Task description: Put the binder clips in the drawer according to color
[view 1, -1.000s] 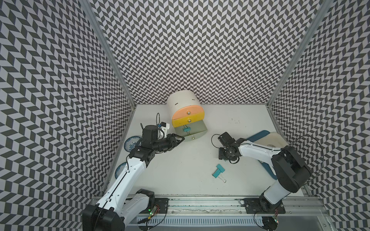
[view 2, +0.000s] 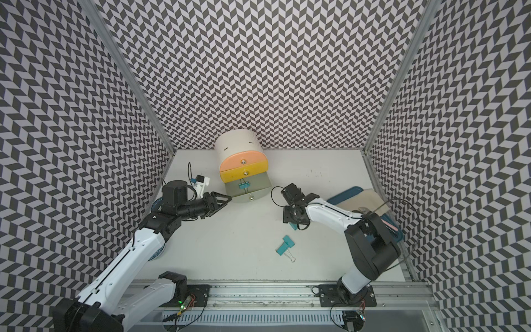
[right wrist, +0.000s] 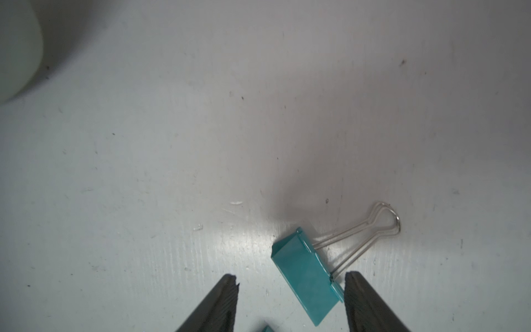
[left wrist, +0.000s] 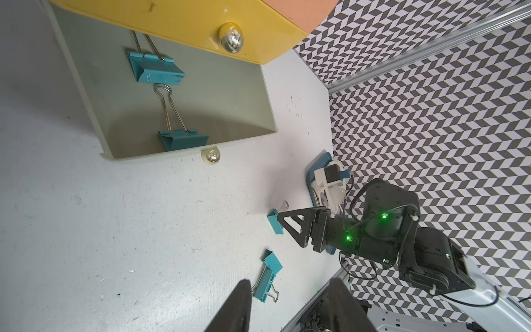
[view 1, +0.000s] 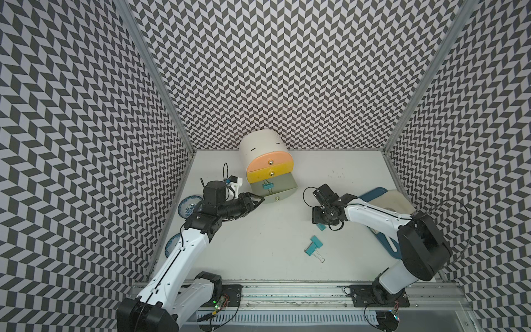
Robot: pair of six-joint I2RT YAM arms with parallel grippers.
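Observation:
The rounded drawer box point(view 1: 264, 142) has its grey-green bottom drawer point(left wrist: 232, 94) pulled out. Two teal binder clips lie inside it: a rear clip point(left wrist: 156, 69) and a front clip point(left wrist: 184, 140) by the drawer's front wall. My left gripper hangs in front of the drawer, fingers apart and empty. Over a loose teal clip point(right wrist: 306, 275) on the table, my right gripper stands open; the clip's body shows between and beyond its fingertips, lying at a slant. Nearer the front edge lie more teal clips point(view 1: 313, 245), close together.
Upper yellow point(view 1: 270, 172) and orange point(view 1: 269, 161) drawers are shut. A blue-rimmed tray point(view 1: 373, 193) stands at the right beneath my right arm. Patterned plates point(view 1: 189, 206) are at the left beside my left arm. The table between the arms is clear except for the teal clips.
My right gripper has shifted slightly away from the front edge and left, uncovering more of the teal clip under it. My left arm has barely moved.

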